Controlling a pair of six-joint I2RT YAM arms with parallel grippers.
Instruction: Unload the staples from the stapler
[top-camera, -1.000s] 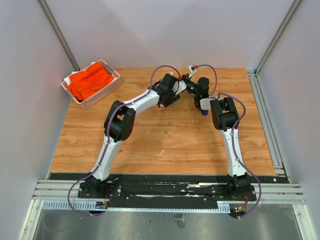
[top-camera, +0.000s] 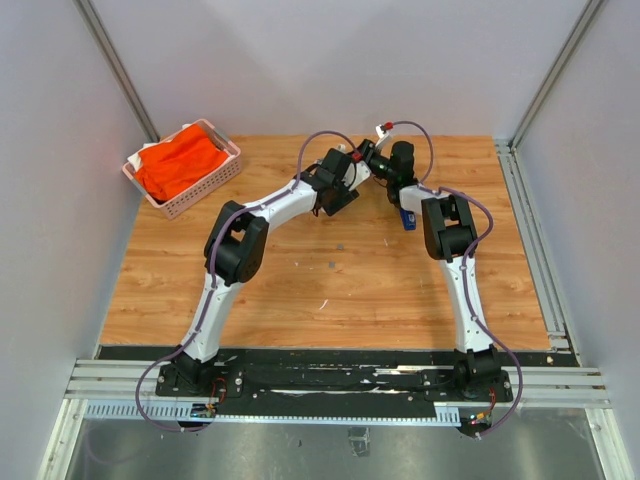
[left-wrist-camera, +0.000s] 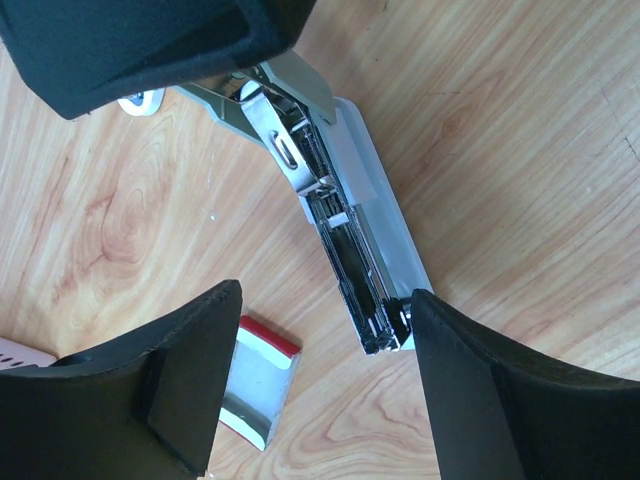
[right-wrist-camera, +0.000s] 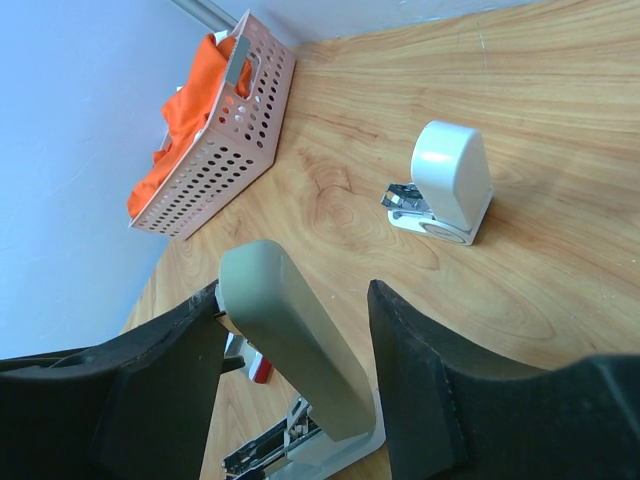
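The grey-green stapler stands opened, its top raised; in the left wrist view its metal staple channel (left-wrist-camera: 350, 260) lies bare along the base, with dark strips inside. My left gripper is part open over the channel's far end, one finger at that end. My right gripper has its fingers either side of the raised green top, apparently part open; whether they grip it is unclear. A black finger also shows over the stapler top in the left wrist view.
A white stapler-like object (right-wrist-camera: 448, 175) stands apart on the table. A small red-and-white box (left-wrist-camera: 258, 385) lies beside the stapler. A pink basket (right-wrist-camera: 235, 150) with orange cloth is at the back left. The front table (top-camera: 340, 300) is mostly clear.
My right arm has shifted very slightly near the stapler, its wrist a little higher in the top view. My left arm is almost unchanged.
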